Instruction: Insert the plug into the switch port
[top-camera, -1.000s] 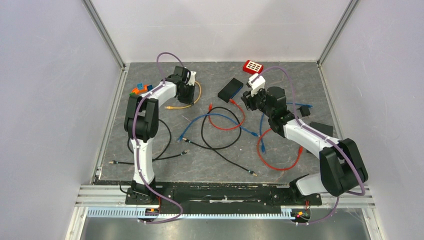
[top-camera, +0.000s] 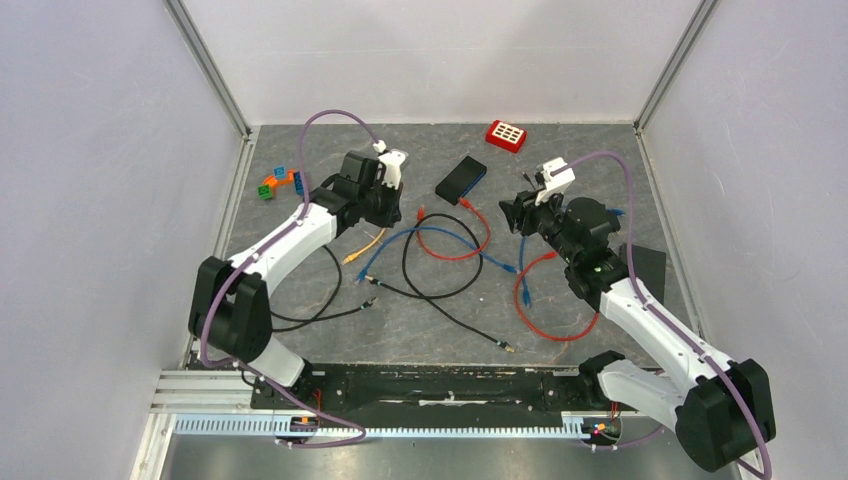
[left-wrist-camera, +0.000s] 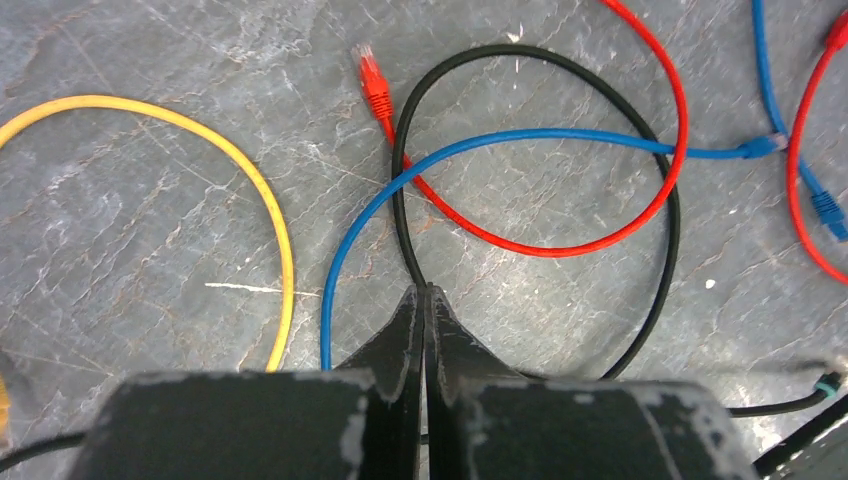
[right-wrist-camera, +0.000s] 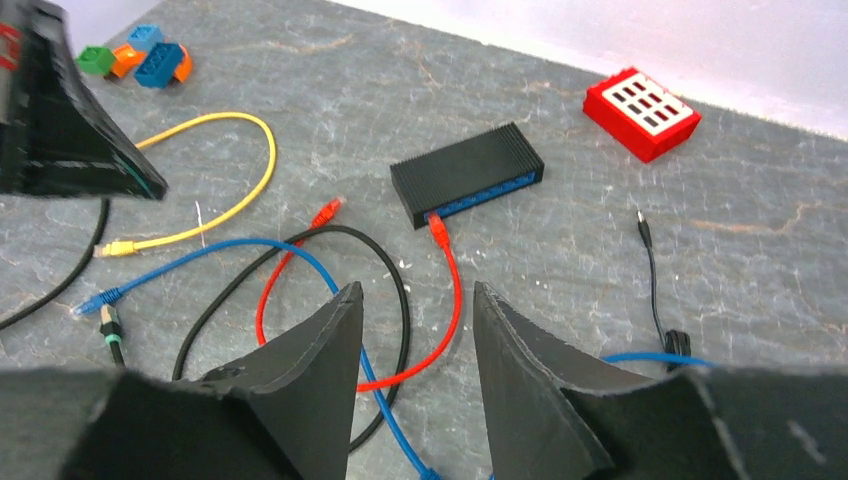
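The yellow cable (right-wrist-camera: 268, 165) lies curved on the grey surface, its plug (right-wrist-camera: 117, 249) pointing left in the right wrist view. My left gripper is shut with nothing held; in its wrist view the yellow cable (left-wrist-camera: 283, 240) passes to the left, clear of the fingers. Beyond the tips a black cable shows on the floor. The black switch (right-wrist-camera: 467, 172), with a blue row of ports, has one red plug (right-wrist-camera: 438, 230) at its near left end. My right gripper stands open and empty, above the surface to the right of the switch in the top view.
Blue (top-camera: 436, 230), red (top-camera: 533, 328) and black (top-camera: 482, 262) cables lie tangled across the middle. A red block (top-camera: 506, 136) sits at the back, toy bricks (top-camera: 279, 180) at the far left. Bare surface surrounds the switch's right side.
The fingers of my left gripper have closed without catching the yellow cable. My left gripper has risen; the yellow cable's plug end has shifted toward the front. My right arm has drawn slightly rightward, still open.
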